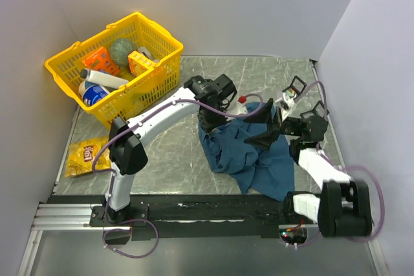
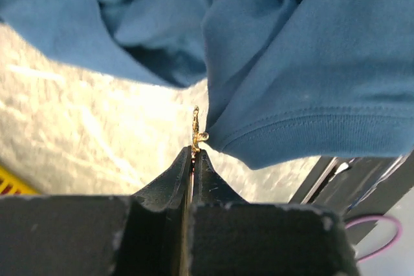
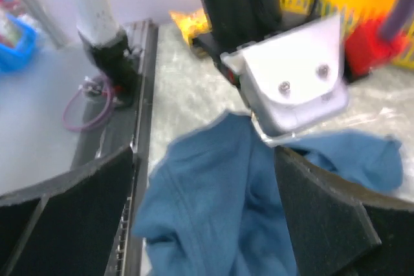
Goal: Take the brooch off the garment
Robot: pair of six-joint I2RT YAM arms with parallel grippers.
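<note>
My left gripper is shut on a small gold brooch (image 2: 196, 124), which stands out beyond the fingertips in the left wrist view. Behind it lies the blue garment (image 2: 310, 88), rumpled, one hemmed corner appearing close beside the brooch. No cloth shows pinched in the left fingers. Seen from above, the left gripper (image 1: 212, 124) is over the garment's (image 1: 272, 166) upper left part. Spread wide, the right gripper stands open with nothing between its fingers, over the garment's right side in the top view. The brooch is too small to make out from above.
A yellow basket (image 1: 169, 53) full of items stands at the back left. A yellow packet (image 1: 81, 156) lies at the left edge of the table. Two small black frames (image 1: 295, 88) are at the right edge. Bare tabletop (image 1: 171, 159) shows left of the garment.
</note>
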